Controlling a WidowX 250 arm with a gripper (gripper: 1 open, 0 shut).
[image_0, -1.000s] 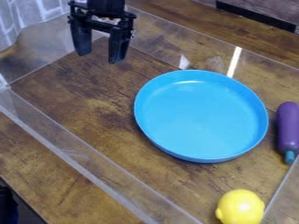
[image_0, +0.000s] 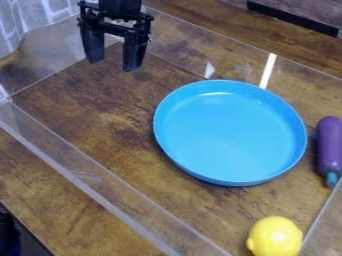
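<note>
My black gripper (image_0: 115, 42) hangs at the top left over the wooden floor of the workspace, its two fingers spread apart and open, with nothing seen between them. A large blue plate (image_0: 230, 133) lies right of centre, below and to the right of the gripper. A purple eggplant-like object (image_0: 330, 146) lies at the right edge beside the plate. A yellow round object (image_0: 274, 236), like a lemon, sits near the bottom right.
Clear plastic walls border the wooden surface (image_0: 94, 135) on the left, back and right. The left and middle of the surface are bare. A crumpled pale material fills the top left corner.
</note>
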